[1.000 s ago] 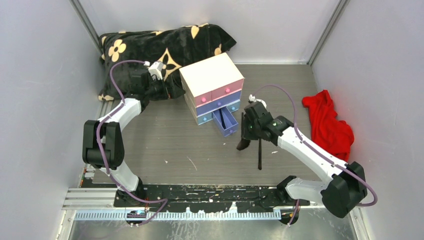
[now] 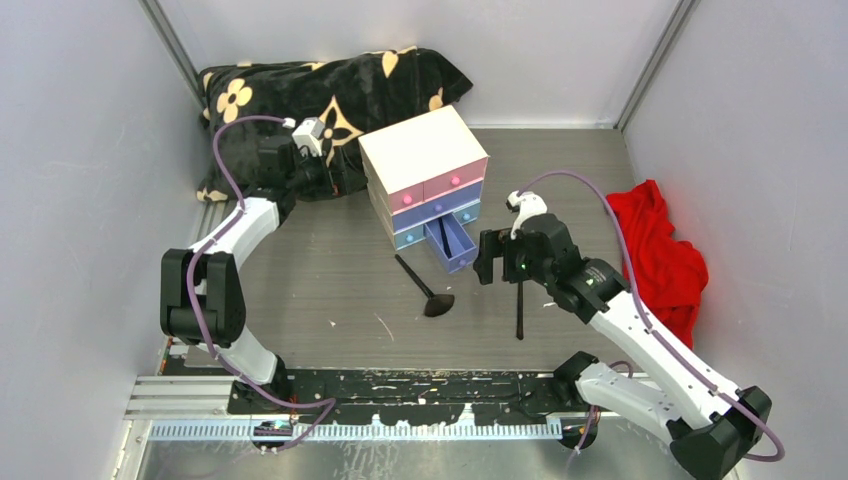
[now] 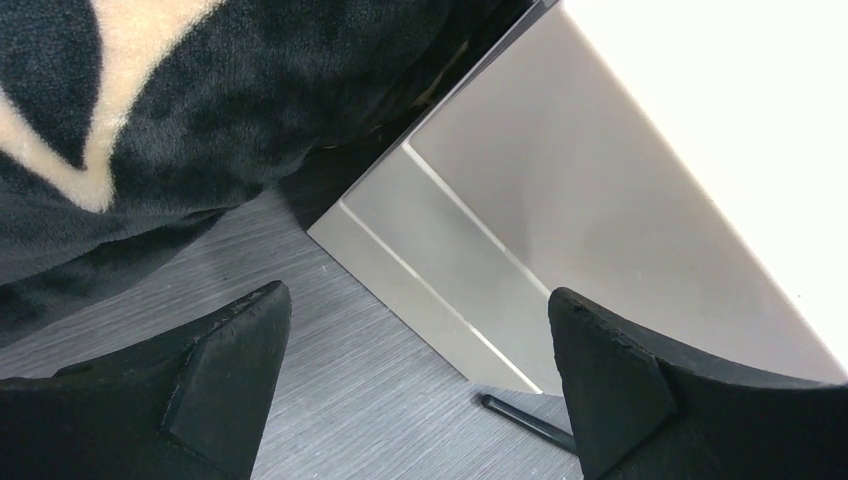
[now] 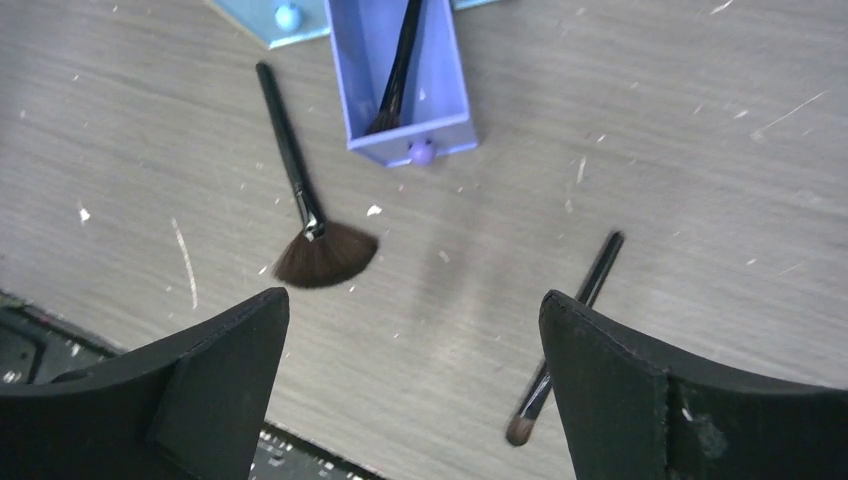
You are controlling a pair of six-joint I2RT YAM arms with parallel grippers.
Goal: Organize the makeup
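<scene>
A small drawer cabinet with pink and blue fronts stands at the back centre. Its lower blue drawer is pulled out, with a dark brush lying inside. A black fan brush lies on the table left of the drawer, and a slimmer brush lies to the right, nearer the front. My open right gripper hovers right of the drawer, above the table, empty. My open left gripper is beside the cabinet's left side, empty.
A black patterned cushion lies along the back left behind my left arm. A red cloth is bunched at the right wall. The left-centre of the table is clear.
The fan brush has moved from under my right gripper leftward to lie left of the drawer. My right gripper went slightly right. The left arm has shifted slightly left.
</scene>
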